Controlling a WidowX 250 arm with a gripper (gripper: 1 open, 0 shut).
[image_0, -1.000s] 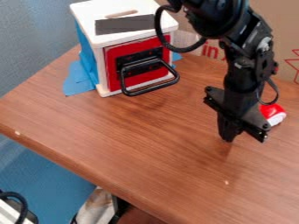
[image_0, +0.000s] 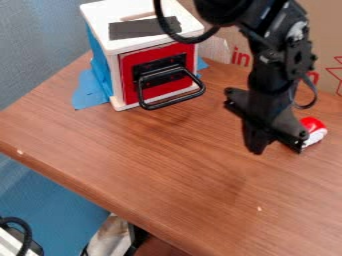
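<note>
The black arm hangs down on the right side of the camera view, its gripper (image_0: 267, 136) low over the wooden table. A red and white can (image_0: 314, 131) lies just right of the gripper, partly behind it. Whether the fingers are open or shut is hard to tell. A small white toy oven (image_0: 103, 17) with a red front (image_0: 140, 58) and a black wire handle stands at the back left on blue sheets.
The wooden table (image_0: 147, 180) is clear across its front and left. A cardboard box (image_0: 321, 30) stands behind the arm. The table's left edge drops to a blue floor.
The gripper has shifted slightly left and up over the last second. The oven and can appear unmoved.
</note>
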